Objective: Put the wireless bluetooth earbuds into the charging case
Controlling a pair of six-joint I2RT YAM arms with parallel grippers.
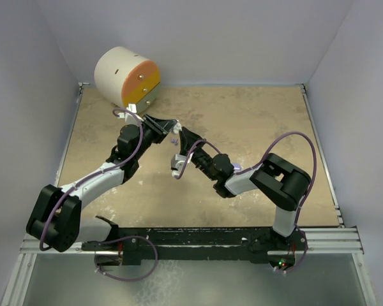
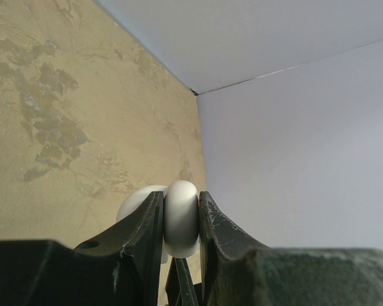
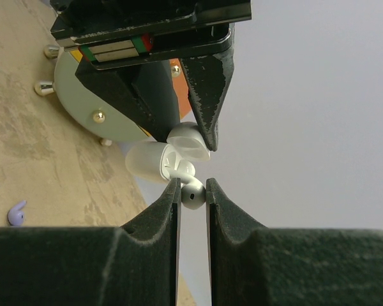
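The white charging case (image 1: 176, 128) is held up in the air by my left gripper, which is shut on it. In the right wrist view the case (image 3: 147, 159) has its lid (image 3: 187, 140) open, between the left gripper's black fingers and my right gripper. The right gripper is shut on a white earbud (image 3: 193, 195), held right at the case's opening; whether it sits in a slot is unclear. The left wrist view shows mostly the tan table and pale wall, with the case's rounded white end small between the black fingers and the earbud hidden.
A white drum-shaped cabinet with coloured drawers (image 1: 120, 74) stands at the back left. A small purple earbud-like piece (image 3: 16, 213) lies on the table below the grippers, and a purple item (image 1: 236, 167) lies right of centre. The table's right side is mostly clear.
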